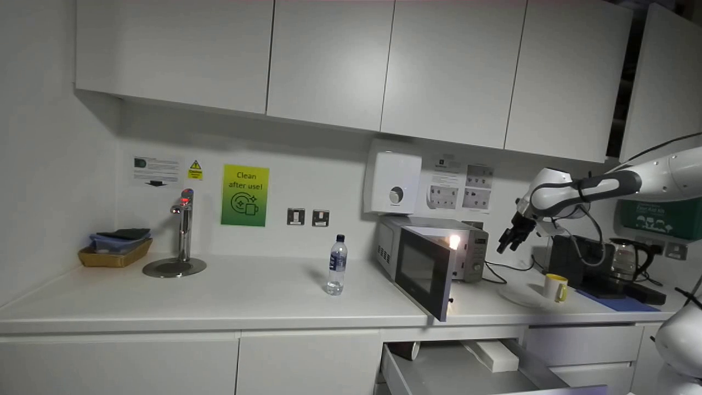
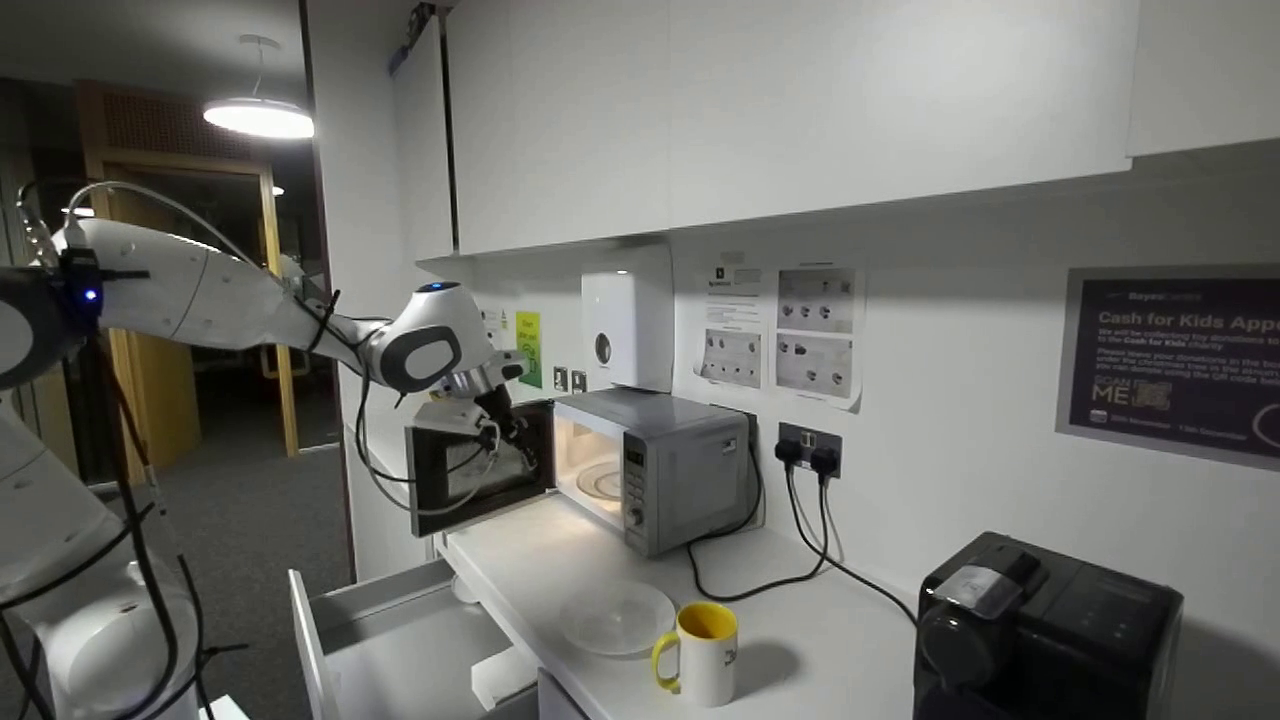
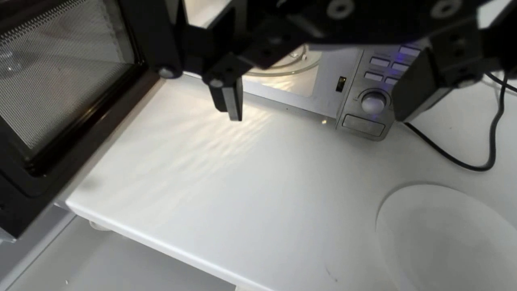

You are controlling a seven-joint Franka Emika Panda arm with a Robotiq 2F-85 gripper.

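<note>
My gripper is open, its fingers wide apart with only bare counter and the microwave front between them. In the first exterior view the gripper hangs in the air to the right of the microwave. The microwave door stands wide open, and the lit inside shows a glass turntable. A translucent round plate or lid lies on the counter, at the lower right of the wrist view. Beside it stands a white mug, yellow inside.
Below the counter a drawer is pulled out, with a white box in it. A water bottle stands left of the microwave. A black coffee machine and loose cables are to the right.
</note>
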